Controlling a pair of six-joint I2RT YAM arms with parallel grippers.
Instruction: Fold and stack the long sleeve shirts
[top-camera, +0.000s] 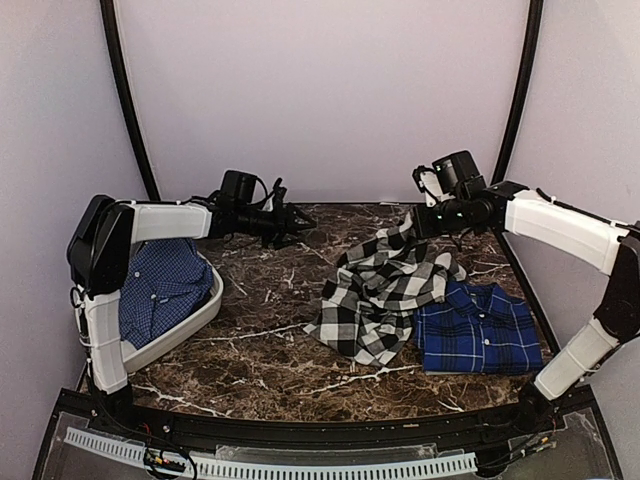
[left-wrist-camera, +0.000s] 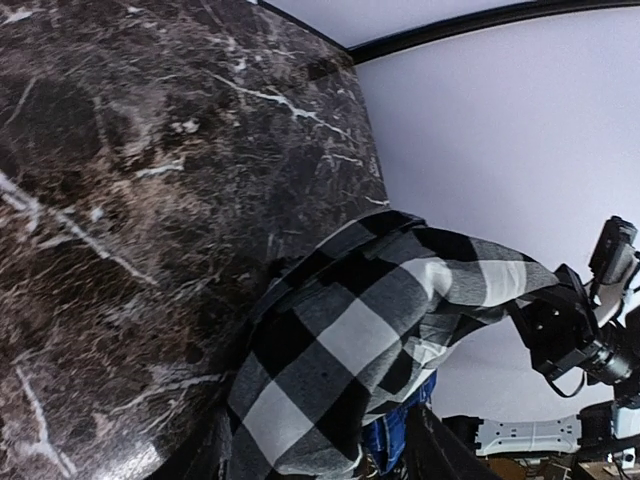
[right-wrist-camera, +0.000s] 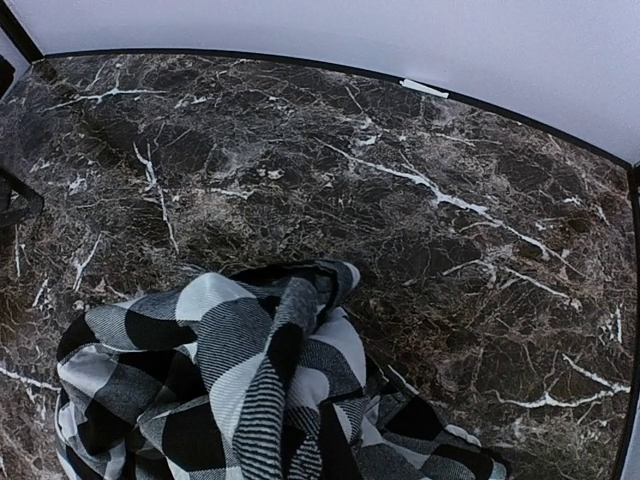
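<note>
A black-and-white checked shirt (top-camera: 375, 295) lies bunched up right of the table's middle, one end raised to my right gripper (top-camera: 416, 222). That gripper is shut on the cloth, and in the left wrist view the raised end runs up to it. In the right wrist view the shirt (right-wrist-camera: 220, 370) fills the lower part and the fingertips cannot be made out. My left gripper (top-camera: 302, 222) is open and empty, left of the shirt and apart from it. A folded blue plaid shirt (top-camera: 480, 335) lies at the right, touching or partly under the checked one.
A white bin (top-camera: 185, 333) at the left holds a dark blue checked shirt (top-camera: 160, 285), partly hidden by my left arm. The marble-look table (top-camera: 265, 300) is bare between bin and checked shirt. Walls stand close on both sides and behind.
</note>
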